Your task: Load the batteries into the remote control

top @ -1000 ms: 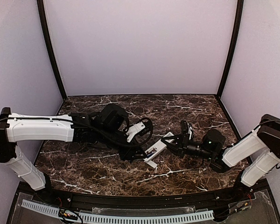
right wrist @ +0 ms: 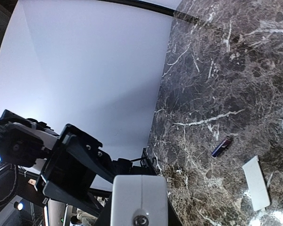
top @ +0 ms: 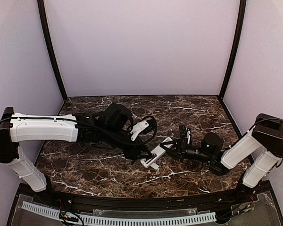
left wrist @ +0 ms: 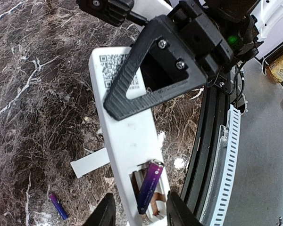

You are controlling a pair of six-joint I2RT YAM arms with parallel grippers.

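Observation:
My right gripper (top: pixel 172 146) is shut on the white remote, holding it tilted above the table; its end fills the lower middle of the right wrist view (right wrist: pixel 139 200). In the left wrist view a purple battery (left wrist: pixel 149 188) lies slanted in the remote's open compartment, one end raised at the upper rim. My left gripper has its fingertips either side of that compartment, part open, nothing clearly held between them. A second purple battery (left wrist: pixel 57 205) lies loose on the marble table, near the white battery cover (left wrist: pixel 89 162).
The marble table (top: pixel 99 174) is otherwise clear around both arms. Its front rail (left wrist: pixel 226 169) runs close beside the remote in the left wrist view. Pale walls enclose the back and sides.
Over the last second the right gripper and remote have shifted slightly left and toward the front. The left arm has moved only slightly.

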